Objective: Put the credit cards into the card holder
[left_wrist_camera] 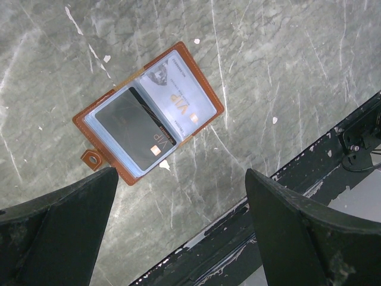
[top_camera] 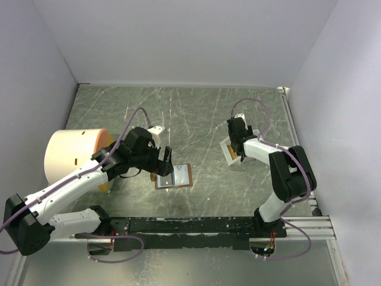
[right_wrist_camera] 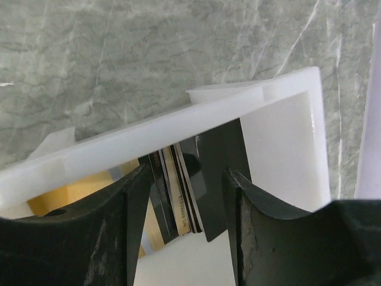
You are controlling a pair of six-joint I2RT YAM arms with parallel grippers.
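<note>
The brown card holder [left_wrist_camera: 208, 90] lies spread flat on the table, a dark VIP card [left_wrist_camera: 132, 128] in one clear sleeve and a light VIP card [left_wrist_camera: 178, 92] in the other. Over it hangs my left gripper, open and empty. At the right, a white box [right_wrist_camera: 274, 95] holds several cards on edge, among them black cards [right_wrist_camera: 217, 164] and gold cards [right_wrist_camera: 65, 193]. My right gripper is open above that box, its fingers [right_wrist_camera: 137, 185] on either side of some dark and gold card edges, with none gripped.
A large cream cylinder with an orange rim [top_camera: 74, 156] stands at the left, close to the left arm. Bare marble-patterned table [top_camera: 190, 113] stretches between and behind the two arms.
</note>
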